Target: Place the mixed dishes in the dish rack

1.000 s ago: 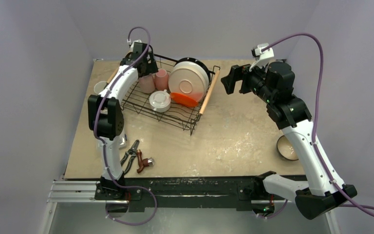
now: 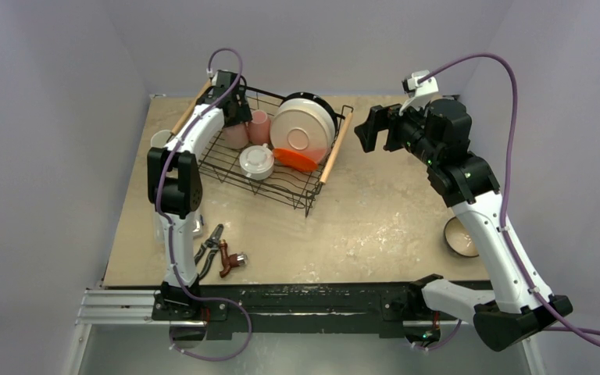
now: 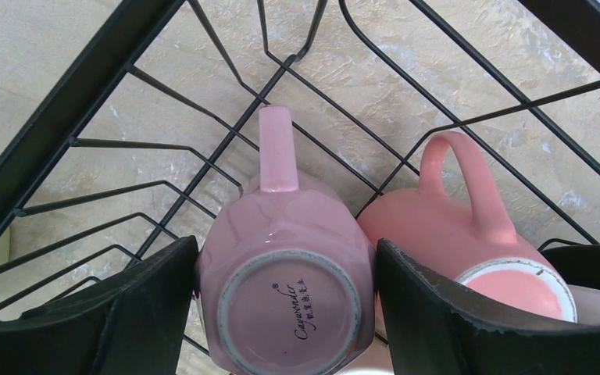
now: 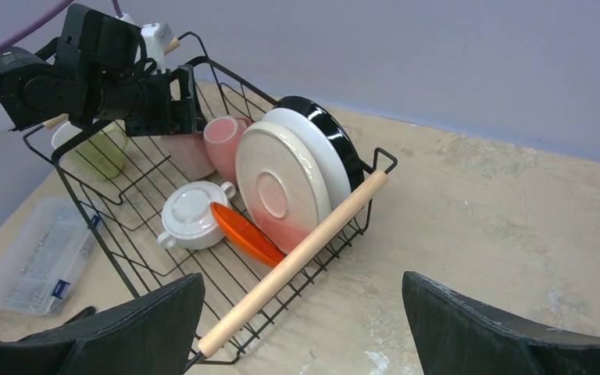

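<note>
A wire dish rack (image 2: 330, 160) with wooden handles holds plates (image 2: 301, 129), an orange dish (image 4: 242, 234), a white lidded pot (image 2: 256, 162) and a pink mug (image 3: 453, 234). My left gripper is shut on a light pink mug (image 3: 281, 226), upside down in the rack's back-left part, beside the other pink mug, handle upward. My right gripper stands open to the right of the rack, with nothing between its fingers.
A pale cup (image 4: 101, 156) is at the rack's left. A plastic box (image 4: 23, 258), pliers (image 2: 211, 246) and a brown fitting (image 2: 228, 262) lie front left; a bowl (image 2: 461, 237) sits at right. The table's middle right is clear.
Since one second ago my left arm has shifted slightly downward. The right arm has not moved.
</note>
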